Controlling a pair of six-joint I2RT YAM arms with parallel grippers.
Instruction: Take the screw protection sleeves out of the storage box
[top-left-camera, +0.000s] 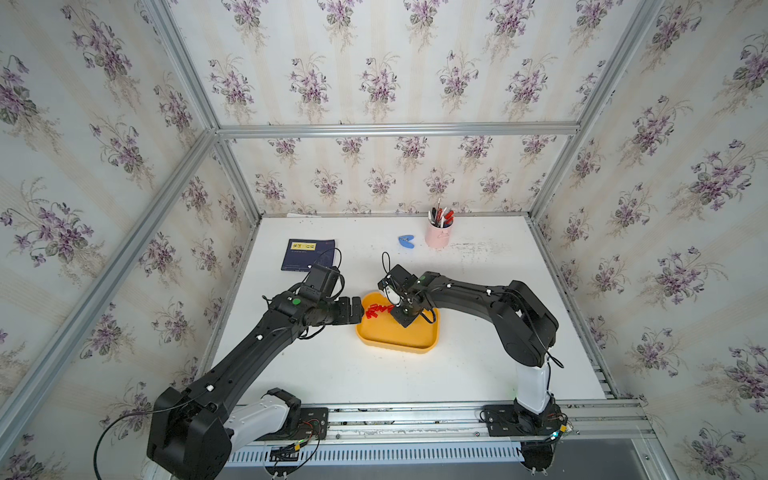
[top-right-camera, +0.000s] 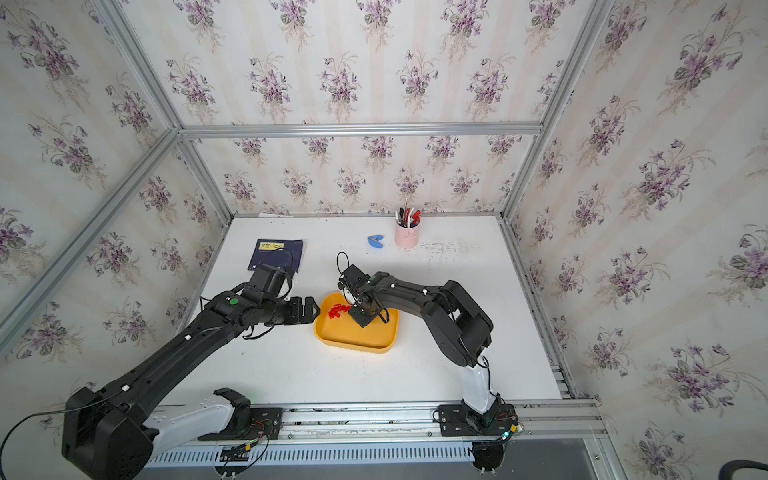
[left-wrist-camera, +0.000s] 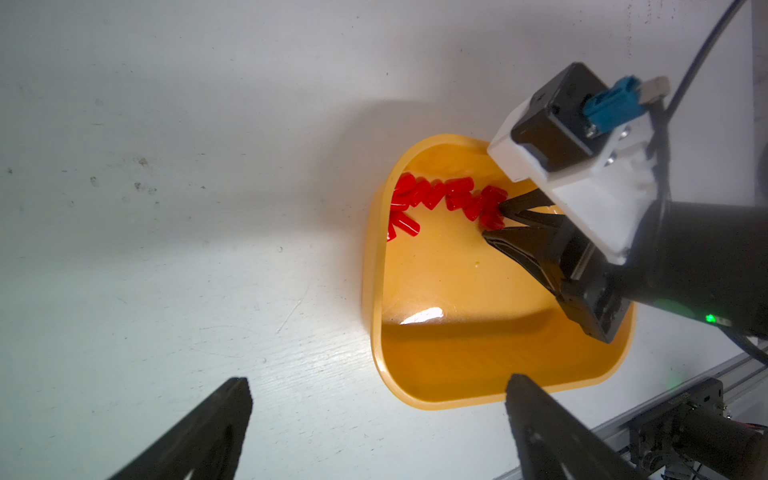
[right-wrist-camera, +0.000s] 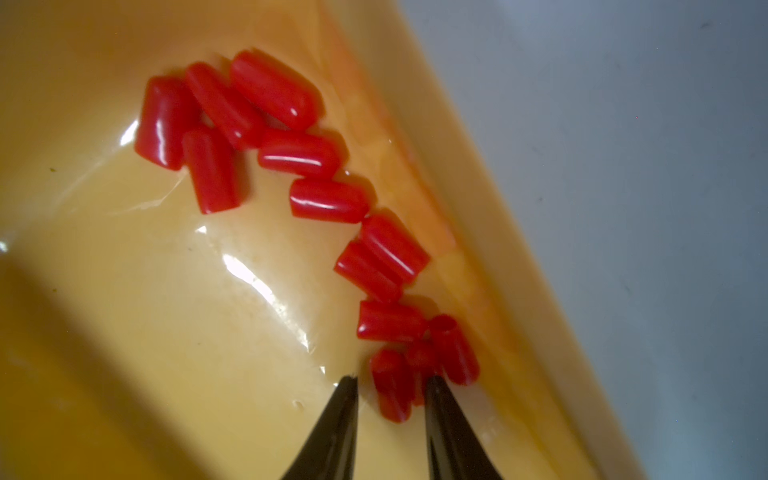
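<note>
Several red sleeves (right-wrist-camera: 326, 200) lie in a crooked line along one wall of the yellow storage box (left-wrist-camera: 432, 392). My right gripper is inside the box with its fingers apart. One red sleeve (right-wrist-camera: 392, 385) shows just beyond the gap between the fingertips, and another sits partly behind one finger (right-wrist-camera: 445, 424); whether they touch the fingers cannot be told. Outside the box, my left gripper stands open with nothing between its fingers. In the top left view it is beside the box's left wall.
A navy pouch (top-left-camera: 308, 256) lies at the back left. A blue clamp-like piece (top-left-camera: 406, 241) and a pink cup (top-left-camera: 437, 235) of pens are at the back. The table in front of the box is clear.
</note>
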